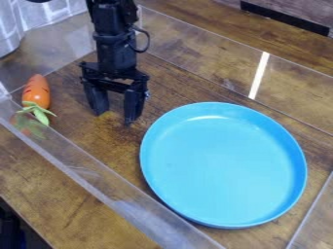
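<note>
My black gripper (pixel 115 99) hangs low over the wooden table at the upper left, its fingers spread open with nothing visible between them. A toy carrot (pixel 37 95) with an orange body and green top lies to its left. A round blue plate (pixel 224 166) fills the lower right, to the gripper's right.
A clear plastic rim runs diagonally across the lower left of the view. A white object (pixel 14 21) is partly visible in the top left corner. The wooden table (pixel 208 63) is bare across the upper right, apart from a pale stripe.
</note>
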